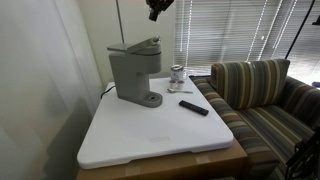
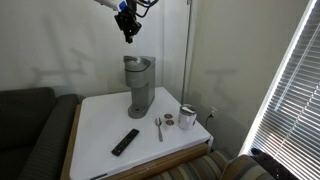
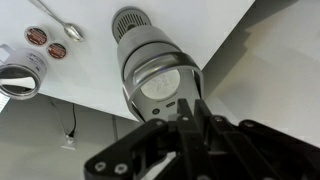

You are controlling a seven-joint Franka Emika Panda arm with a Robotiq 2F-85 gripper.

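Observation:
A grey pod coffee maker stands upright on the white table. My gripper hangs in the air above its top, apart from it in exterior view 2. From above, the wrist view shows the machine's rounded lid and silver handle loop, with the dark fingers over the lid's near side. The fingers lie close together, and no object shows between them; how far apart they stand is hard to make out.
A white mug, two pods, a spoon and a black remote lie on the white table. The table's front is clear. A striped armchair stands beside it.

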